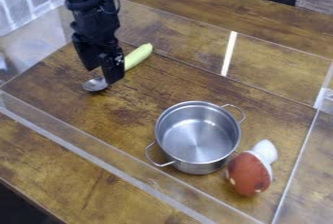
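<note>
My black gripper (101,66) hangs at the upper left of the camera view, open, low over the wooden table. Just below it a metal spoon-like object (95,85) lies on the table, partly hidden by the gripper. A pale green long object (134,57) lies just right of the gripper. A steel pot (197,133) with two wire handles stands at the lower middle.
A red-brown round toy (248,173) with a white part lies right of the pot. A thin white strip (229,53) lies at the upper right. The table's middle and lower left (65,160) are clear.
</note>
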